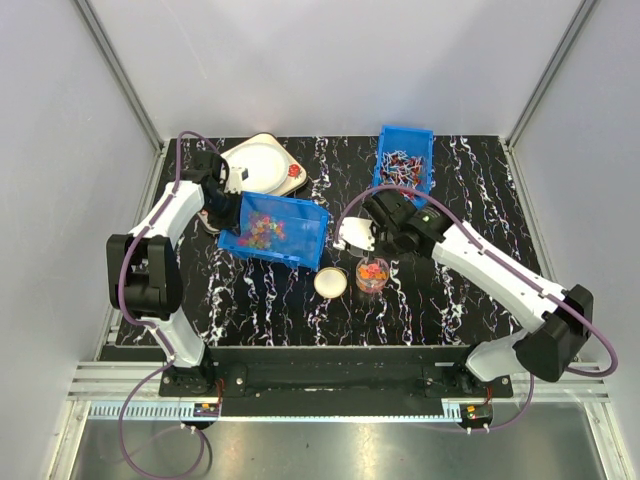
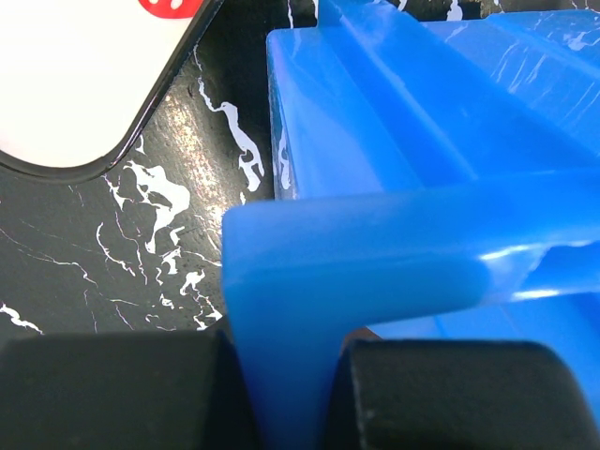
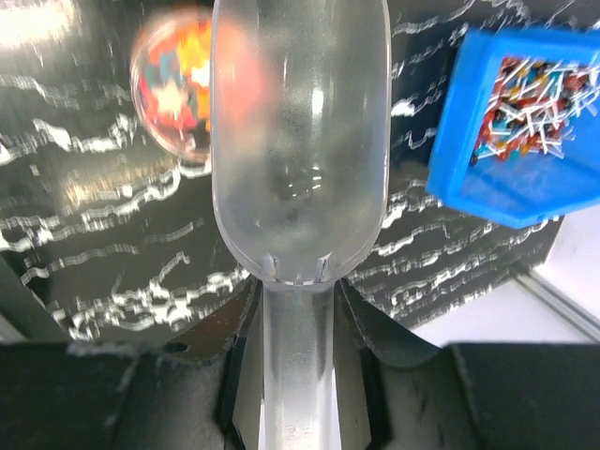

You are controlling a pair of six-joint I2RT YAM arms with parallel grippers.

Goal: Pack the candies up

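Observation:
In the top view, a blue bin (image 1: 309,232) of coloured candies (image 1: 262,230) has its left end in my left gripper (image 1: 230,222). Close up in the left wrist view, the bin's rim (image 2: 375,253) runs between that gripper's dark fingers (image 2: 450,394). My right gripper is shut on the handle of a clear scoop (image 3: 300,141), which looks empty. A clear jar (image 1: 371,276) holding orange and red candies (image 3: 178,84) stands just in front of the scoop. Left of the jar lies a round pale lid (image 1: 330,282).
Another blue bin (image 3: 448,159) with stick candies (image 3: 534,108) stands at the back right. White plates and a tray (image 1: 291,185) are at the back left. The front counter is clear.

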